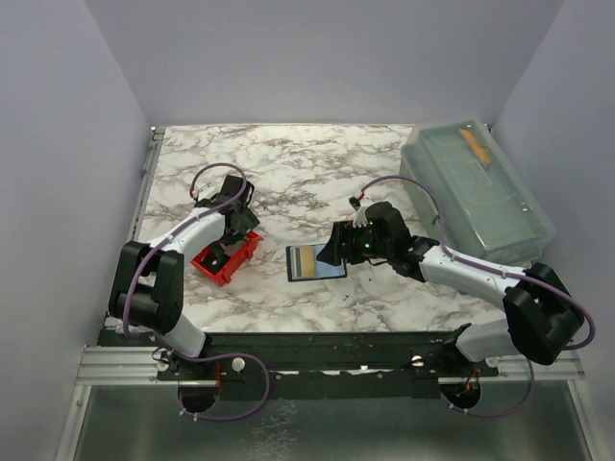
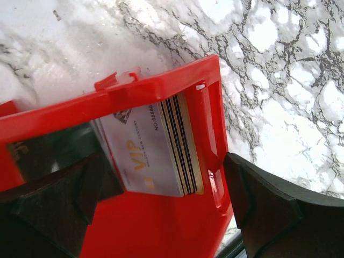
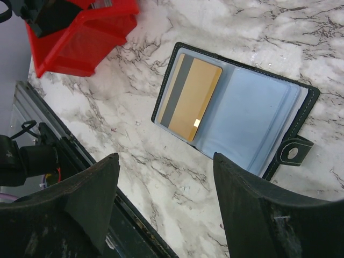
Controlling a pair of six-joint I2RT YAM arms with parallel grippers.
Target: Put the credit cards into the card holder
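In the left wrist view, a red tray (image 2: 134, 226) holds a stack of white VIP cards (image 2: 141, 153) with dark and gold edges, beside a dark card (image 2: 51, 156). My left gripper is open over the cards, one finger near the tray's right wall. In the right wrist view, a black-edged card holder (image 3: 247, 113) lies flat with a gold card (image 3: 194, 102) on its left side. My right gripper is open at the holder's near side, above the table.
A translucent lidded bin (image 1: 476, 192) stands at the right. The marble table (image 1: 288, 173) is clear toward the back, and its front edge runs below the tray and holder.
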